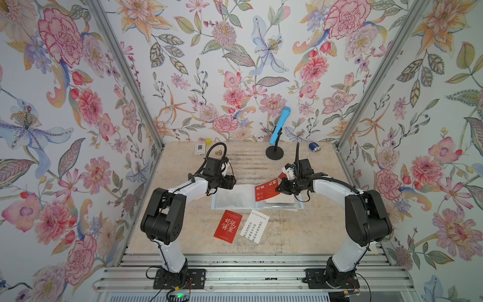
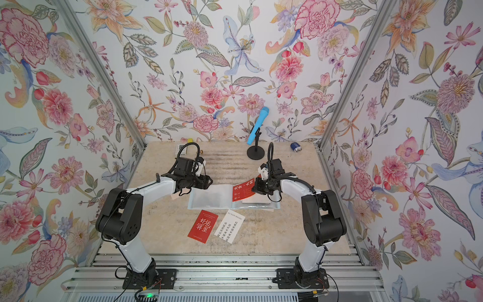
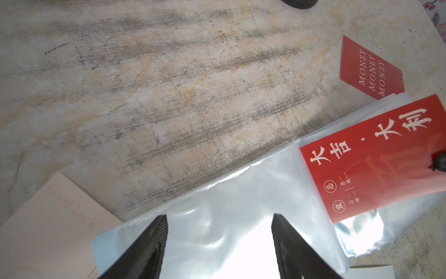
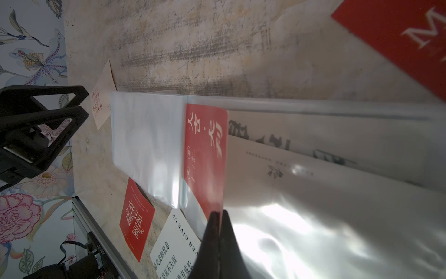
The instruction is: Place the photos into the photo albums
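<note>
The clear-sleeved album (image 3: 209, 209) lies open across the middle of the table. Over its right page is a red card reading 大吉·大利 (image 3: 371, 158), gripped at its right end by my shut right gripper. My left gripper is open above the left part of the album, nothing between its fingers. A red card (image 1: 229, 226) and a white card (image 1: 254, 226) lie side by side in front. A pink Good Luck card (image 3: 51, 223) lies left of the album, and a red MONEY card (image 3: 367, 65) behind its right end.
A blue microphone on a stand (image 1: 275, 151) stands at the back, with a blue can (image 1: 314, 147) to its right and small items (image 1: 200, 148) to its left. The table's back middle is clear.
</note>
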